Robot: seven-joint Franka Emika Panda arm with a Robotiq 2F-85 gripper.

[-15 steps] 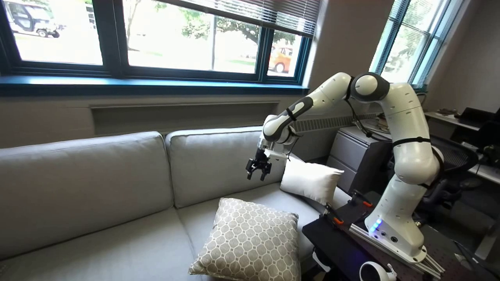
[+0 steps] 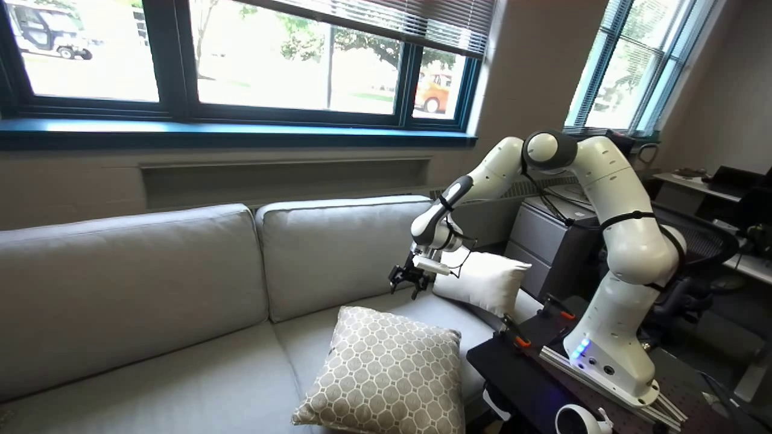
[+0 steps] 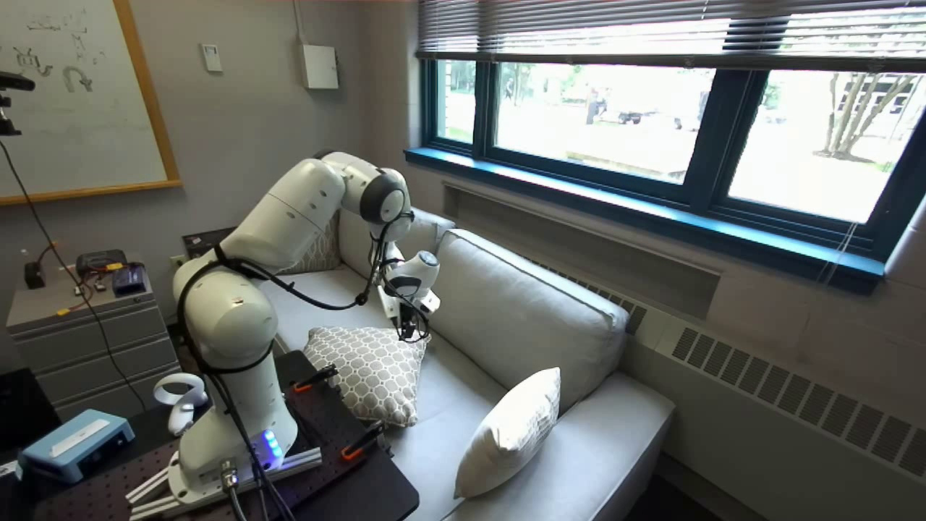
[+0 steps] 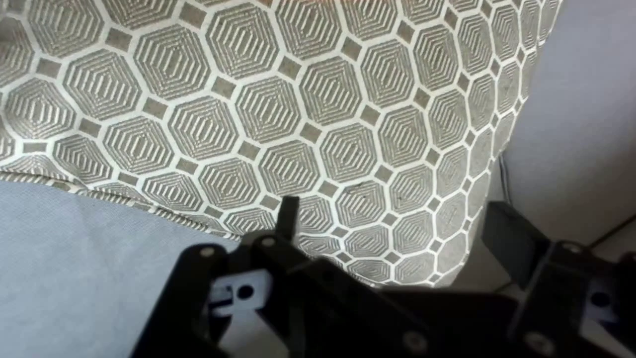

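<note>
A beige cushion (image 2: 394, 369) with a white octagon pattern lies on the sofa seat and fills most of the wrist view. My gripper (image 2: 405, 292) is open, just behind the cushion's far edge in exterior view 1. From the wrist, the gripper's two fingers (image 4: 288, 218) stand wide apart, with the cushion's corner showing beyond the gap. Nothing is held between them. Whether a fingertip touches the fabric, I cannot tell. A plain white cushion (image 2: 481, 281) leans in the sofa's corner, to the right of my gripper.
The grey sofa's backrest (image 2: 340, 253) rises close behind my gripper. Bare seat (image 2: 217, 376) stretches to the left of the patterned cushion. My arm's base stands on a black table (image 2: 506, 376), which carries orange-tipped clamps (image 2: 517, 331) at its sofa-side edge.
My gripper has come down and slightly right in exterior view 1, with the arm bending lower and tilting the hand. Both cushions appear unmoved.
</note>
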